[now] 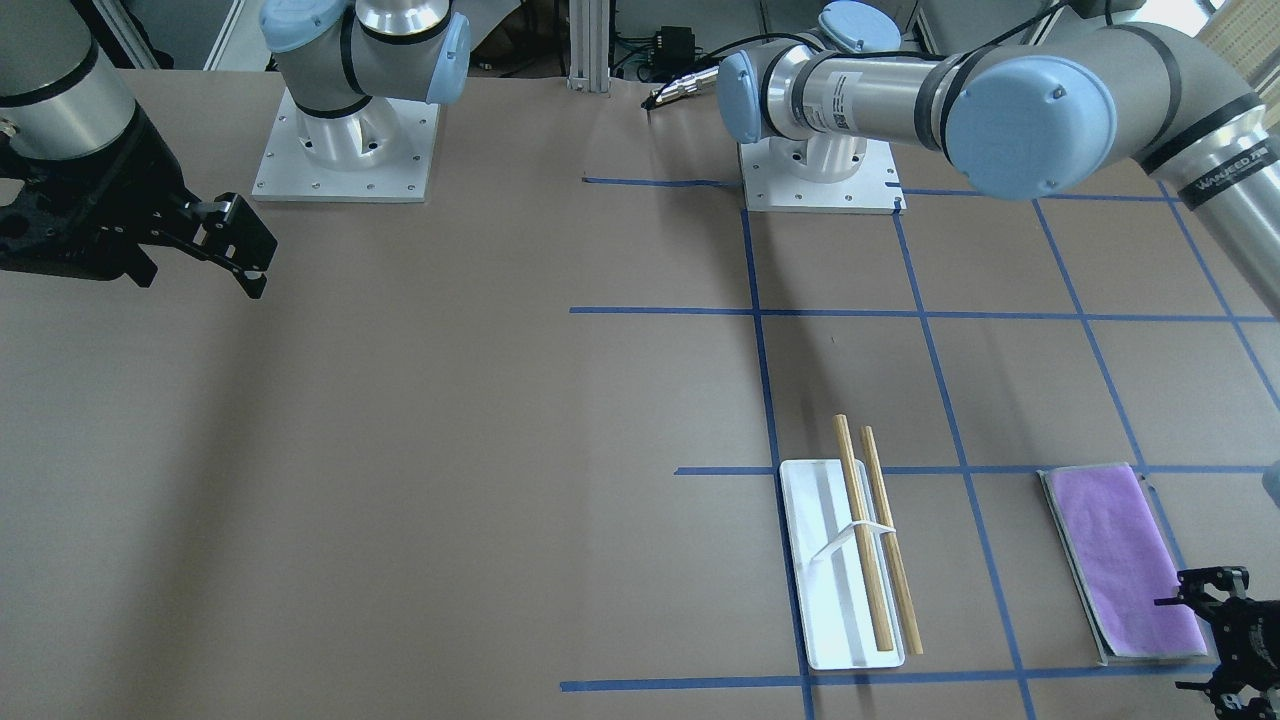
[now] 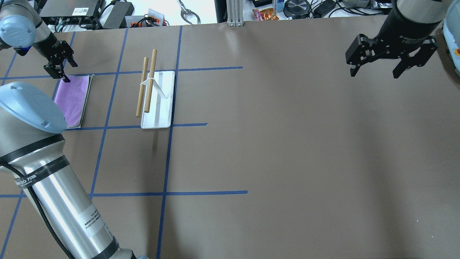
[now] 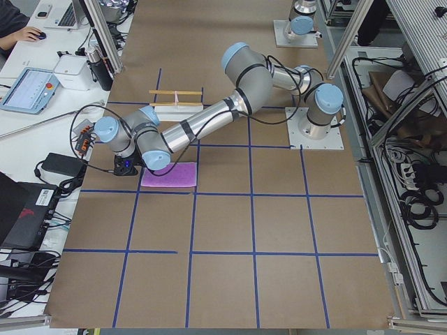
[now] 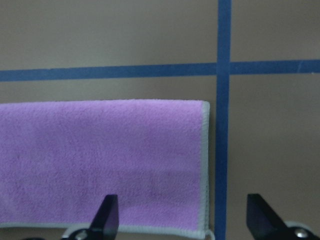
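A folded purple cloth (image 1: 1113,552) with a grey edge lies flat on the taped grid; in the wrist view it fills the lower left (image 4: 100,155), its right edge beside a tape line. My gripper (image 1: 1194,638) hangs over the cloth's near end, at the top left of the top view (image 2: 66,69). In the left wrist view its two fingers (image 4: 107,215) stand wide apart at the bottom, one over the cloth, one over bare table, so it is open with nothing held.
A white tray (image 1: 818,600) with two wooden sticks (image 1: 875,594) on it lies beside the cloth. A second, idle arm's black gripper (image 1: 192,240) is at the far left of the front view. The middle of the table is clear.
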